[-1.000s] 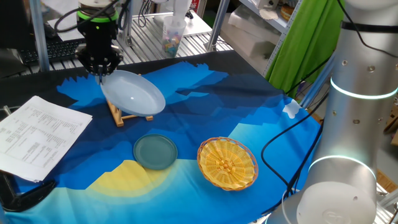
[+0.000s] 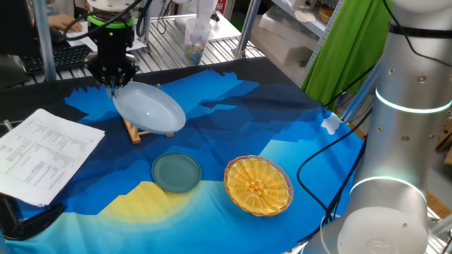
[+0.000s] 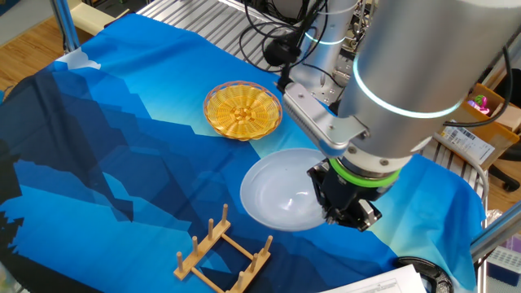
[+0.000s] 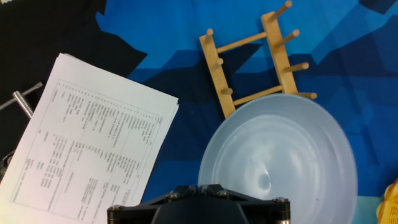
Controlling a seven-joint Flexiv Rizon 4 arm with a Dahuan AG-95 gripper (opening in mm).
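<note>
A pale blue oval bowl (image 2: 150, 107) hangs tilted in the air, its rim pinched by my gripper (image 2: 114, 90), which is shut on it. Beneath and partly behind it in exterior view 1 stands a wooden peg rack (image 2: 134, 132). The wrist view shows the bowl (image 4: 280, 158) right in front of the gripper, overlapping the lower end of the rack (image 4: 249, 68). In exterior view 2 the bowl (image 3: 283, 191) is above and to the right of the rack (image 3: 224, 259), whose pegs are empty.
A dark green plate (image 2: 176, 172) and a yellow wicker basket (image 2: 258, 185) lie on the blue cloth. Paper sheets (image 2: 46, 156) and a black clamp (image 2: 21, 222) occupy the left side. The cloth to the right of the rack is clear.
The bowl has shifted very slightly to the left and down in exterior view 1, still in the gripper's hold. Plate, basket and rack stay where they were.
</note>
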